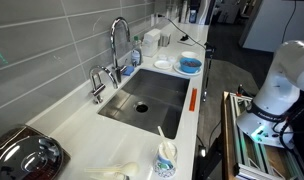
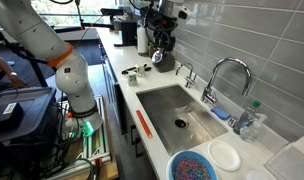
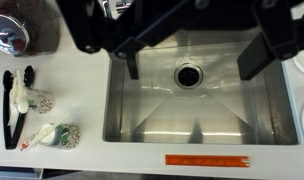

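Observation:
My gripper hangs open above the sink (image 3: 142, 120), its two dark fingers (image 3: 254, 58) spread wide and nothing between them in the wrist view. Exterior view 2 has the gripper (image 2: 159, 45) raised high near the back of the counter. An orange-red strip (image 3: 207, 160) lies flat along the sink's front edge. Left of the sink, a patterned cup (image 3: 64, 136) stands on the counter, and a pale utensil sticks out of it in exterior view 1. The sink basin looks empty apart from its drain (image 3: 189, 75).
A tall faucet (image 1: 114, 45) rises behind the sink. Beyond the basin are a blue bowl (image 2: 192, 170), a white plate (image 2: 223, 153) and a clear bottle (image 2: 247, 120). A dark round pot (image 1: 30, 155) and a pale spoon (image 1: 114, 170) occupy the near-left counter.

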